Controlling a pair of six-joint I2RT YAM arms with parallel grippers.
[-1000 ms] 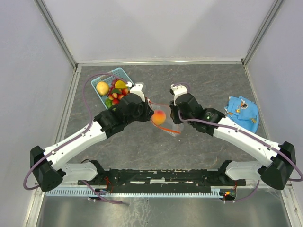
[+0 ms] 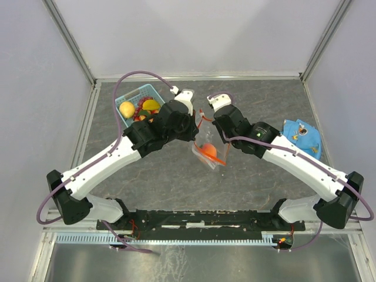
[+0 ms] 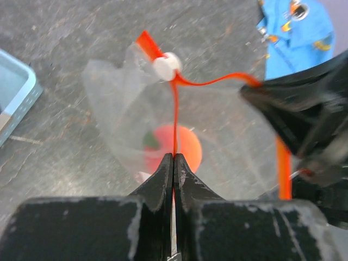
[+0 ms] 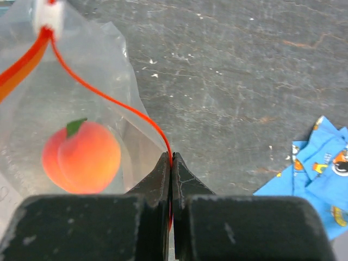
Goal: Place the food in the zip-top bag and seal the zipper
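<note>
A clear zip top bag (image 2: 207,136) with an orange-red zipper edge (image 4: 110,99) hangs between my two grippers, its mouth spread. Inside it lies a peach (image 4: 81,156) with a green leaf, seen through the plastic. My left gripper is shut on one side of the bag's rim, the orange strip running into its fingertips. On the opposite side, my right gripper is shut with the thin red rim between its tips. A white slider (image 3: 167,66) sits at the zipper's far end, clear of both grippers.
At the back left, a light blue basket (image 2: 154,90) holds several fruits, close to my left arm. A folded blue cloth bag (image 2: 302,139) with printed figures lies far right. The grey table (image 2: 158,188) in front is clear.
My left gripper has moved right, closer to the right gripper, and the bag's mouth has narrowed between them. The peach has shifted right and lower in the top view.
</note>
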